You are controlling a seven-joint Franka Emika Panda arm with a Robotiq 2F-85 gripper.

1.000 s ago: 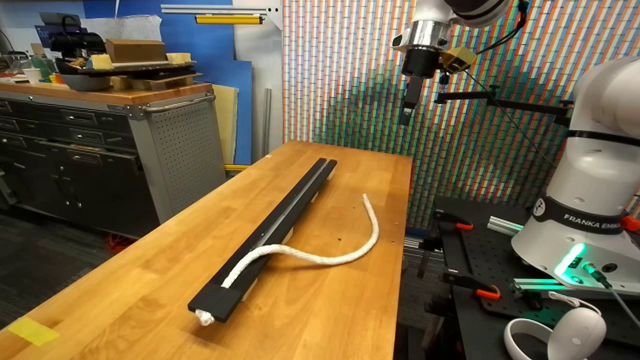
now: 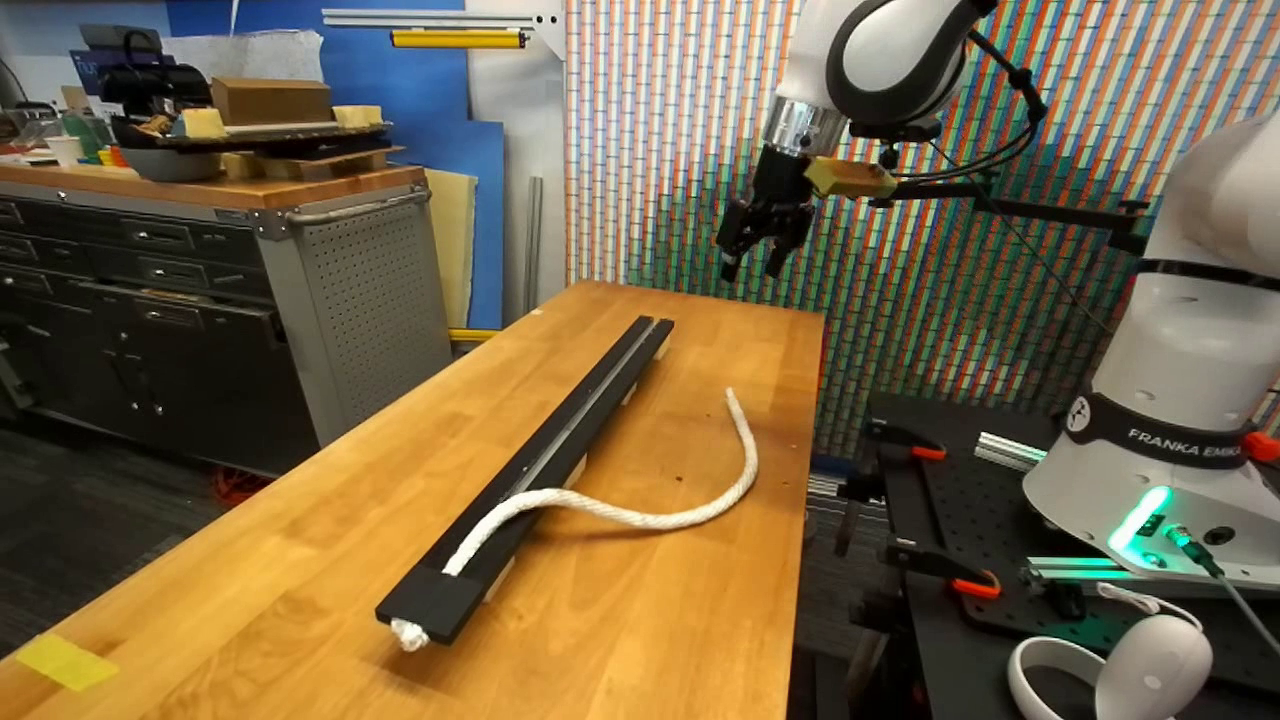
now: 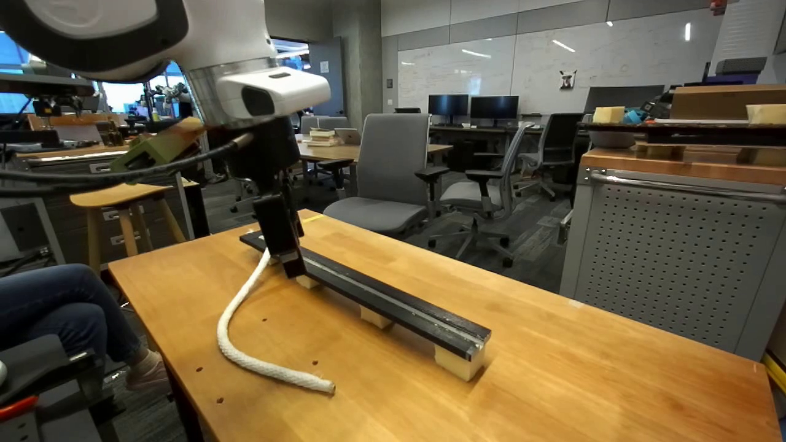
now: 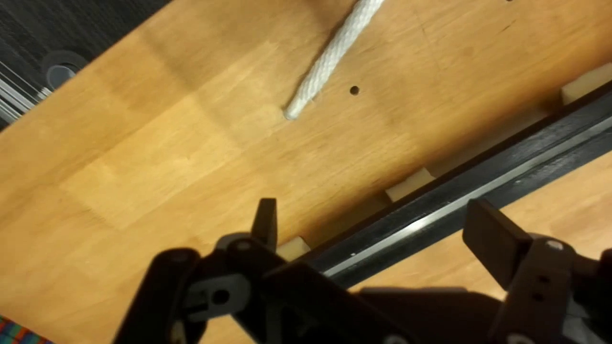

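A white rope (image 2: 662, 518) has one end held at the near end of a long black rail (image 2: 546, 462) with a light groove. From there it leaves the rail and curves over the tabletop, its free end lying loose on the wood. In the wrist view the rope's free end (image 4: 301, 103) lies beyond the fingertips, apart from them. My gripper (image 2: 753, 271) hangs high above the far part of the table, open and empty. Seen from the wrist, its fingers (image 4: 265, 222) are spread wide, with the rail (image 4: 401, 229) far below and between them.
Small pale blocks (image 3: 460, 361) prop the rail off the wooden table (image 3: 589, 353). The tabletop on both sides of the rail is otherwise clear. A tool cabinet (image 2: 360, 276) stands beyond the table, and clamps (image 2: 948, 574) sit near the robot base.
The arm has moved left in exterior view 1, its gripper lower and turned so both fingers show. Rope and rail lie as before.
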